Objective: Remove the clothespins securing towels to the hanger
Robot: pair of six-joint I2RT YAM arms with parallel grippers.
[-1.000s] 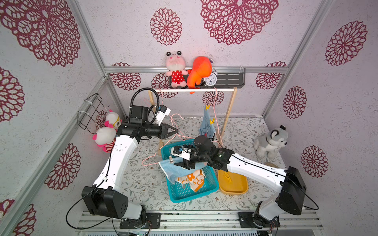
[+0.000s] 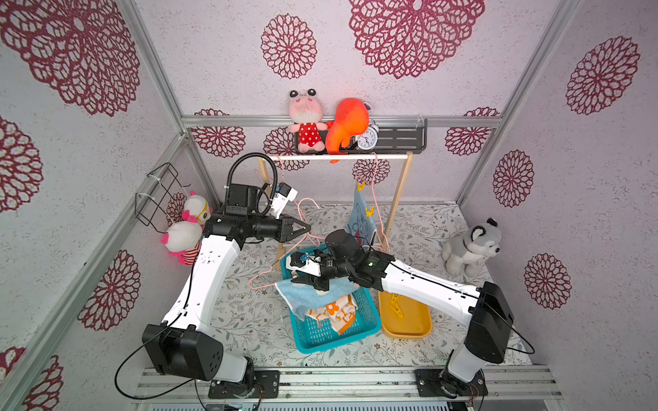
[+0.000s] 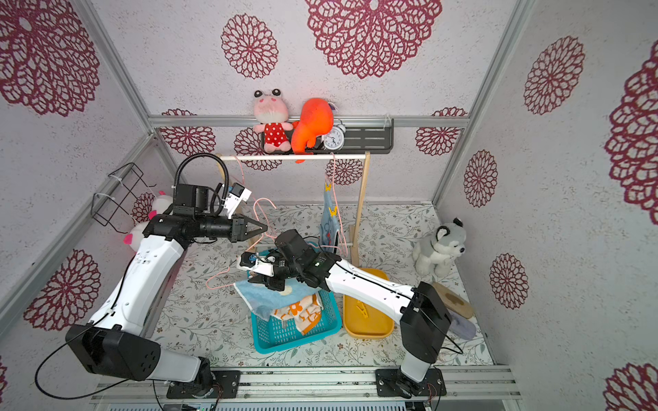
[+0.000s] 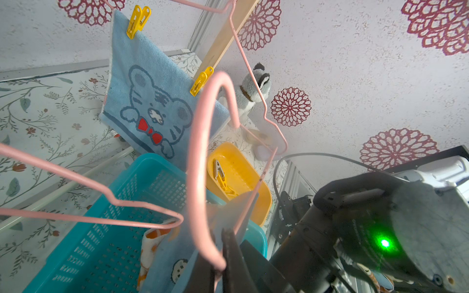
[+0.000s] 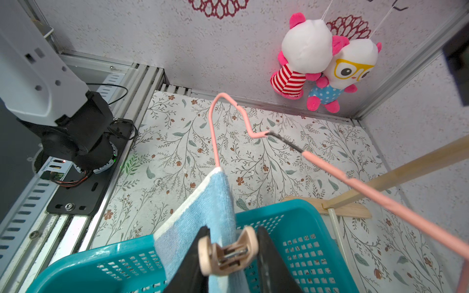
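The light blue towel (image 2: pixel 301 297) hangs over the lower bar of a pink hanger (image 2: pixel 262 279) above the teal basket. In the left wrist view, my left gripper is shut on this hanger's thin wire, at the base of its hook (image 4: pixel 197 161). A pale clothespin (image 5: pixel 205 259) sits on the towel's upper edge. My right gripper is around it, fingers apart, one on each side; whether they press on it is hard to tell. Behind, a second blue towel (image 4: pixel 151 107) with a tiger hangs from another hanger by two yellow clothespins (image 4: pixel 201 81).
The teal basket (image 2: pixel 301 346) below holds an orange and white towel (image 2: pixel 340 312). Right of it, the yellow tray (image 2: pixel 414 332) holds a yellow clothespin (image 2: pixel 396 306). A wooden rack (image 2: pixel 399 188) stands behind the arms. Free floor lies left of the basket.
My right gripper has moved left, from right of the pale clothespin to around it. The left arm and the hanger have not visibly moved.
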